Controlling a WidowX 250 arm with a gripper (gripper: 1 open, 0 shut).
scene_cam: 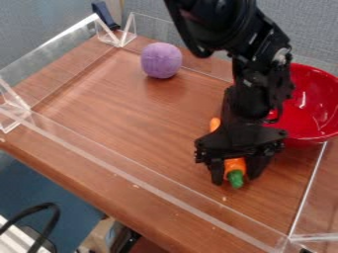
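Note:
My black gripper [235,158] is low over the right part of the wooden table, its fingers on either side of an orange toy carrot [235,170] with a green top pointing toward the front. Whether the fingers are closed on it is hard to tell. A red bowl [309,104] stands behind the arm at the right, partly hidden by it.
A purple ball [161,60] sits toward the back. Clear plastic walls edge the table. The middle and left of the tabletop are free. A dark cable lies below the table at lower left.

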